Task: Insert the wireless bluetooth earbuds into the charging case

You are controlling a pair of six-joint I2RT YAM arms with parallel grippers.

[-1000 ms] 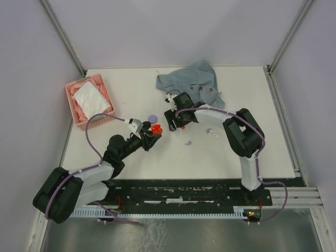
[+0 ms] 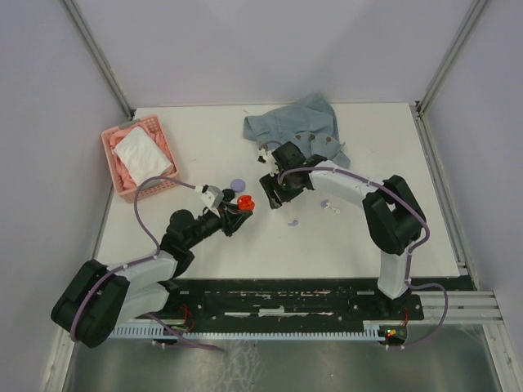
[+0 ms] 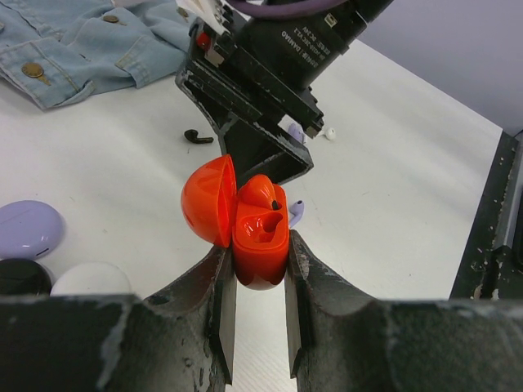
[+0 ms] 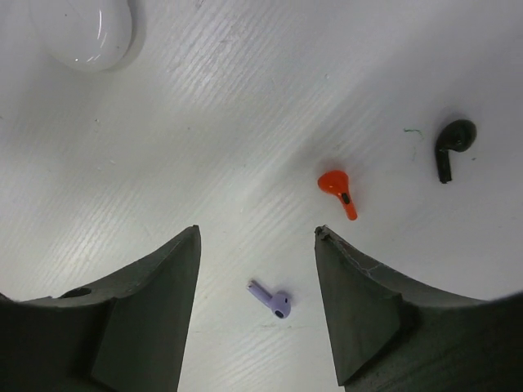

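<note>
In the left wrist view my left gripper is shut on the red charging case (image 3: 261, 249). Its lid stands open to the left. A rounded red piece, apparently an earbud, sits in the case, with an empty recess in front of it. A loose red earbud (image 4: 337, 186) lies on the table in the right wrist view. Above the table my right gripper is open, nothing between its fingers; the red earbud is beyond the right fingertip. From the top, the right gripper (image 2: 275, 201) is just right of the case and hides that earbud.
Purple (image 4: 274, 300) and black (image 4: 453, 145) earbuds lie near the red one. Purple (image 2: 237, 184), black (image 2: 229, 194) and white (image 4: 86, 28) cases stand by the left gripper. A denim jacket (image 2: 270, 125) and pink basket (image 2: 114, 167) are at the back. The front right table is clear.
My right gripper has shifted slightly rightward and toward the front, covering the red earbud in the top view. The left gripper and its case have stayed put.
</note>
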